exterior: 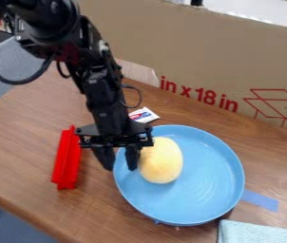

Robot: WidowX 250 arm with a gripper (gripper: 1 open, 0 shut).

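My black gripper (120, 158) hangs at the left rim of a light blue plate (203, 195), with its fingers pointing down and some space between them. A pale yellow, rounded object (162, 163) sits on the left-middle of the plate, just right of my fingers. Whether the nearer finger touches it is unclear. A red elongated object (66, 157) lies on the wooden table left of the gripper.
A small white packet (143, 115) lies behind the plate. A large cardboard panel (219, 53) stands along the back. A folded pale cloth (256, 233) lies at the front right. Bare wood shows at the left.
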